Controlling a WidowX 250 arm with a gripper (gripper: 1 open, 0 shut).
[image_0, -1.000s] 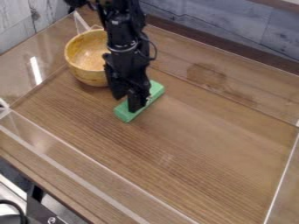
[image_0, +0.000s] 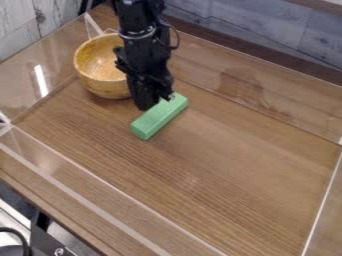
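A flat green block (image_0: 160, 117) lies on the wooden surface, right of and in front of a tan bowl (image_0: 96, 68). The black robot gripper (image_0: 142, 92) hangs just above and behind the block's back end, beside the bowl's right side. The small, dark fingers do not show clearly whether they are open or shut.
The wooden tray floor (image_0: 227, 175) is clear to the right and in front of the block. Pale walls (image_0: 287, 30) border it at the back. Dark cables lie outside the tray at the lower left.
The gripper has risen up and back from over the green block, uncovering more of it. The block appears to lie where it was.
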